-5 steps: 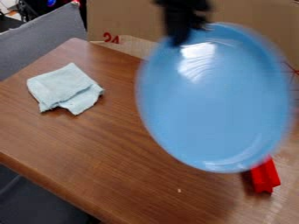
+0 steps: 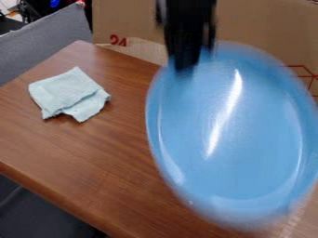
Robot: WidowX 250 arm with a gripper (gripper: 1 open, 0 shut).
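My black gripper is at the top centre, blurred, shut on the upper rim of a large light blue oval plate. The plate is held tilted up with its face toward the camera, filling the right half of the view and hiding much of the table behind it. A folded pale cloth lies apart from it on the left part of the wooden table.
A cardboard panel stands along the back of the table. A grey padded surface is beyond the left edge. The left and front-centre of the table are mostly clear.
The plate has moved lower in the view since about a second ago. The red object seen a second ago under its lower right is now hidden. The cloth is unmoved.
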